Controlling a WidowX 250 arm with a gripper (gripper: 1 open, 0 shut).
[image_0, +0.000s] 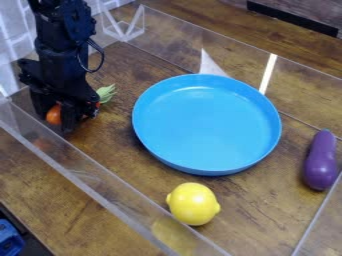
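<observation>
My black gripper is at the left of the camera view, low over the wooden floor of the clear-walled enclosure, shut on an orange carrot with green leaves. The carrot is largely hidden behind the fingers and the clear wall.
A large blue plate fills the middle. A yellow lemon lies at the front, a purple eggplant at the right. A clear wall runs along the front left. Bare wood shows at the bottom left.
</observation>
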